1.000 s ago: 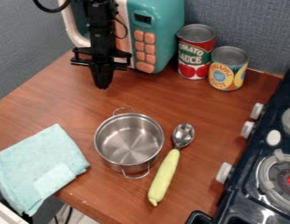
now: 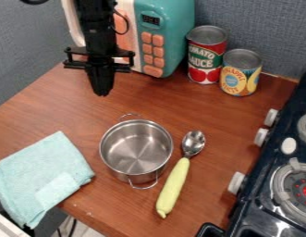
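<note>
The black gripper (image 2: 102, 81) hangs over the back left of the wooden counter (image 2: 44, 120), in front of a teal microwave (image 2: 167, 37). Whether its fingers are open or shut is hard to tell. Below it to the front sit a steel pot (image 2: 135, 146), a light blue towel (image 2: 42, 176), a spoon (image 2: 193, 143) and a pale yellow-green corn-like item (image 2: 173, 190).
A red-and-green can (image 2: 206, 56) and a yellow-labelled can (image 2: 240, 74) stand at the back right. A black stove (image 2: 285, 185) fills the right edge. The counter left of the pot is mostly covered by the light blue towel.
The gripper has shifted slightly to the left, with small changes in height. The objects on the counter look unchanged.
</note>
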